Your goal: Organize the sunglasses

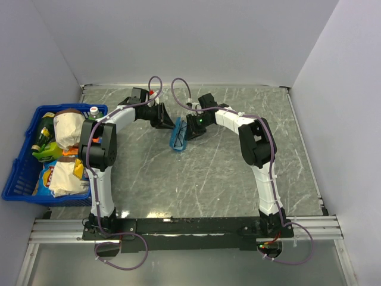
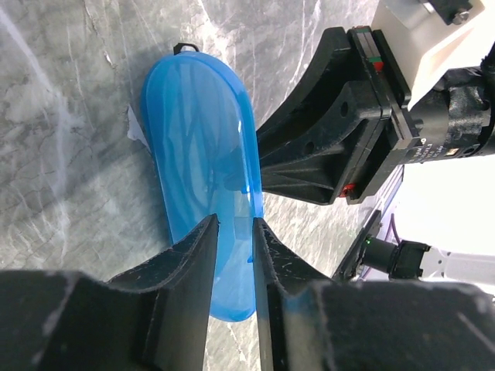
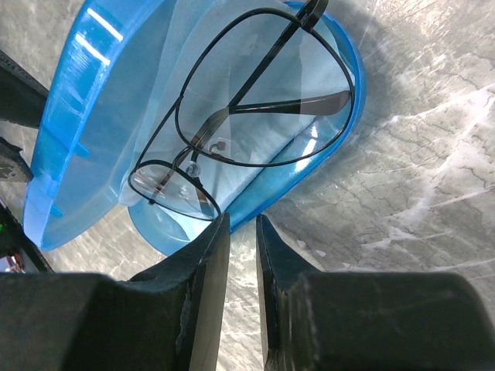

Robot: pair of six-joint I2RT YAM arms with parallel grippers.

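Observation:
A blue translucent glasses case (image 1: 177, 145) stands part-open on the table between my two grippers. Inside its base, thin dark-framed glasses (image 3: 267, 108) with clear-looking lenses rest on a light blue cloth (image 3: 255, 147), temples folded across each other. The raised lid (image 3: 85, 100) leans on the left side in the right wrist view. My left gripper has its fingers nearly together against the outside of the lid. My right gripper is closed at the rim of the base (image 3: 298, 176), a narrow gap showing between its fingertips.
A blue basket (image 1: 15, 179) full of packed goods, including a bottle (image 1: 94, 111), stands at the left. Bare grey marble table (image 1: 196, 185) lies in front of the case and to its right. White walls close in the back and sides.

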